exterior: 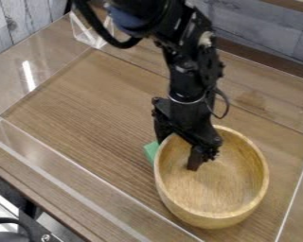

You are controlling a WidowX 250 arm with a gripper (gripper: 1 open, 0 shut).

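Observation:
My gripper (185, 138) is lowered over the back-left rim of a large tan bowl (218, 198) at the lower right, its open fingers at or just inside the rim. A small green object (151, 151) lies against the bowl's left side, partly hidden by the bowl and the gripper.
The wooden table (79, 123) is clear on the left. A clear plastic item (91, 28) stands at the back left near the wall. Table edges run along the lower left and the right.

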